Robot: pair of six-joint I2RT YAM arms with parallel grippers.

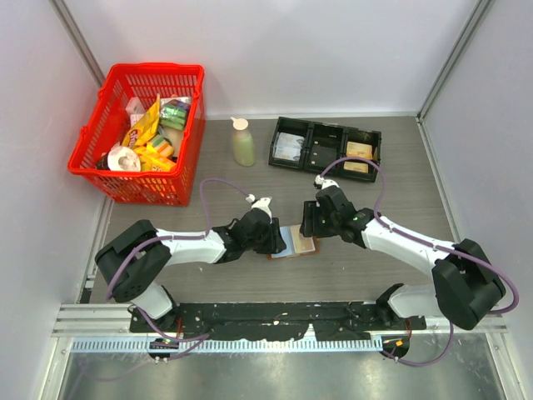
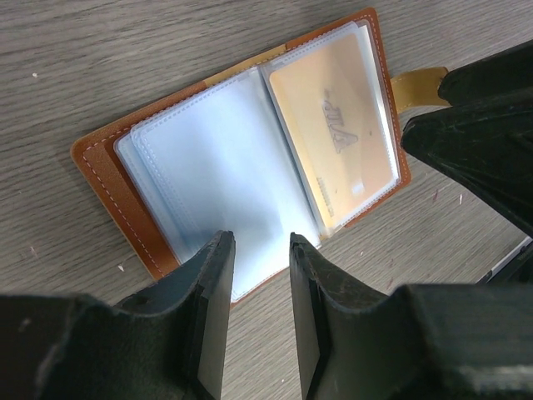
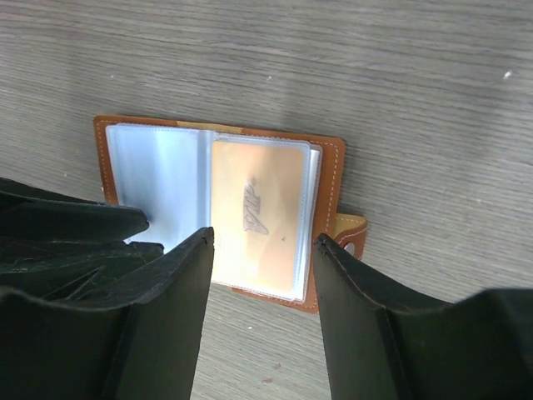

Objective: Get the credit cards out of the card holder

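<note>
A brown leather card holder lies open on the table between my two grippers. Clear sleeves show on it: a pale blue-white one on one side, a peach card under plastic on the other. My left gripper is over the white side, part open, nothing visible between its fingers. My right gripper hovers over the peach card side, part open, with nothing seen between its fingers. A tan strap with a snap sticks out from the holder's edge.
A red basket of snacks stands back left. A bottle and a black compartment tray sit at the back. The table around the holder is clear.
</note>
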